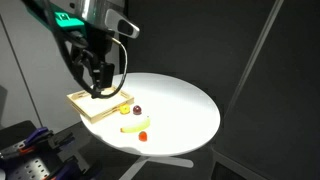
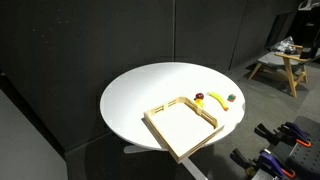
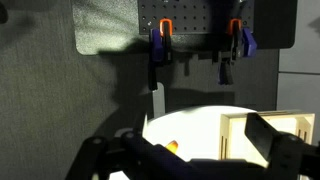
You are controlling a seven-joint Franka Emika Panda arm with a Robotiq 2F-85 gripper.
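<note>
In exterior view 1 my gripper (image 1: pixel 99 90) hangs high on the near left, its fingers hard to make out there. The wrist view shows the gripper with dark fingers set wide apart, open and gripping nothing. A yellow banana (image 1: pixel 135 127) lies on the round white table (image 1: pixel 185 105). Close to it are a yellow lemon-like fruit (image 1: pixel 125 109), a dark red fruit (image 1: pixel 137 110) and a small red fruit (image 1: pixel 143 136). An open wooden tray (image 2: pixel 160 131) rests at the table's edge. Between the fingers in the wrist view, an orange-coloured item (image 3: pixel 172 146) is partly hidden.
A dark perforated plate (image 3: pixel 110 30) with orange and blue clamps (image 3: pixel 161 40) lies beyond the table's edge. Much of the white tabletop (image 2: pixel 145 90) is bare. A wooden chair (image 2: pixel 290 68) stands far off at the right.
</note>
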